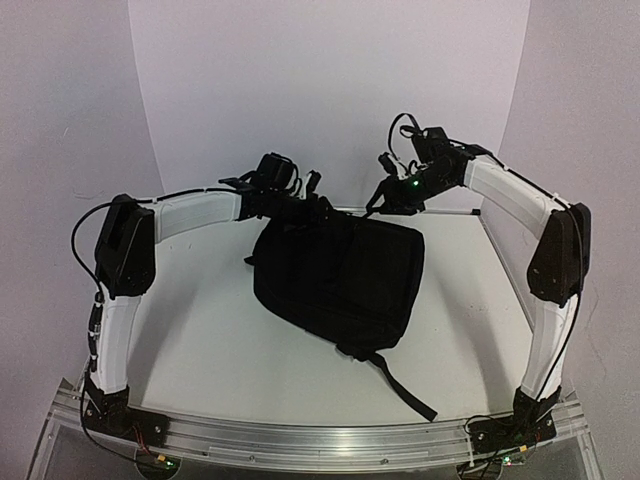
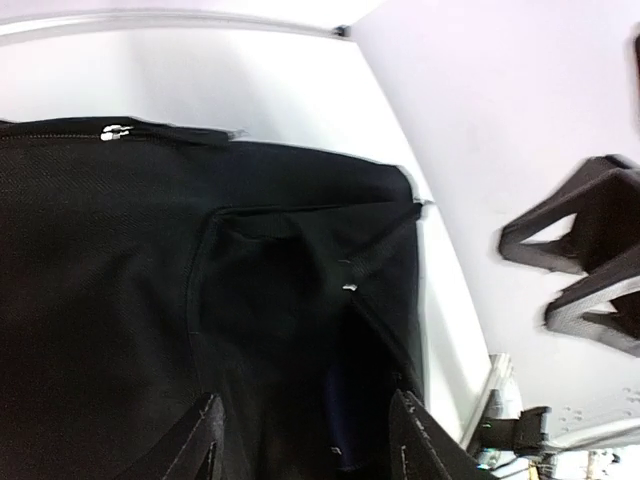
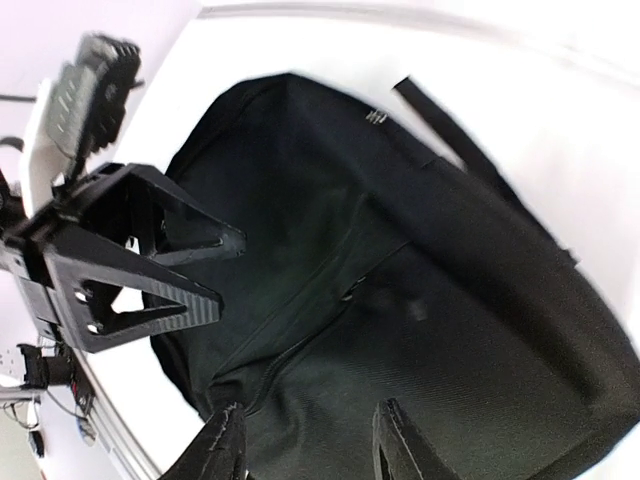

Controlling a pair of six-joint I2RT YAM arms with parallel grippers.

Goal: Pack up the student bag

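The black student bag (image 1: 345,285) lies on the white table, its strap trailing to the front right. In the left wrist view, a zipper pull (image 2: 115,132) shows along its top edge and a second pull (image 2: 350,287) on the front zipper. My left gripper hangs over the bag, open, its fingers apart with only bag fabric behind them. Across from it, over the bag's upper right part, my right gripper is open too, nothing between its fingers. Something dark blue (image 2: 343,405) shows low in the left wrist view; what it is, I cannot tell.
Bare white table (image 1: 210,340) lies left of the bag and also to its right. Walls (image 1: 330,100) close in the back and sides. The two grippers are near each other over the bag's top edge. No other loose objects are visible.
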